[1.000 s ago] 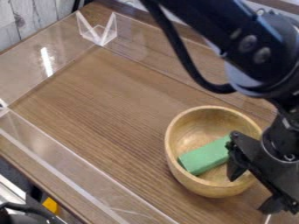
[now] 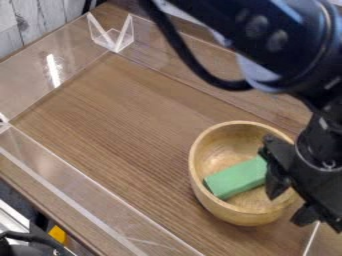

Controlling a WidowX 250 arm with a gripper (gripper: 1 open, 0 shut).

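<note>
A wooden bowl point(image 2: 210, 150) sits at the lower right of the table, holding a green rectangular block point(image 2: 234, 179) that lies flat inside it. My black gripper point(image 2: 291, 190) is over the bowl's right side, its fingers apart and near the block's right end; I see nothing held between them. The arm hides the bowl's right rim.
The wooden table point(image 2: 120, 110) is clear to the left and above the bowl. Transparent edges run along the left and front, with a clear corner piece at the top left and dark cables at the lower left corner.
The gripper has shifted slightly, rising a little from its lower position at the bowl's right side. The bowl and block look essentially unmoved.
</note>
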